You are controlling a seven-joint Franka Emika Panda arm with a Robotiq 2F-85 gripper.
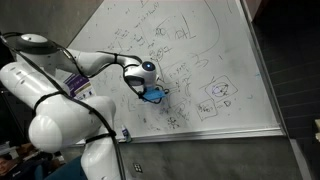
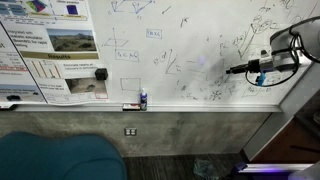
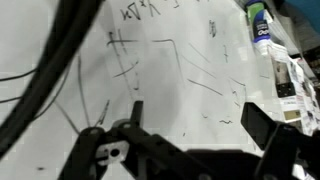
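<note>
The whiteboard [image 1: 215,60], covered in handwriting and sketches, faces my gripper [image 1: 160,95]. In the wrist view, the gripper is open, with its two fingers wide apart and only board showing between them. From the other side, exterior view 2 places the gripper [image 2: 238,70] in front of the board's right part. No cloth hangs from the fingers. No dark green cloth can be made out clearly in any current view.
A bottle [image 2: 143,99] and an eraser [image 2: 131,107] rest on the board's lower ledge. A dark cable crosses the wrist view's left side. Posters [image 2: 45,50] cover the far left, above a teal chair [image 2: 60,155]. Grey wall [image 1: 210,158] lies below the ledge.
</note>
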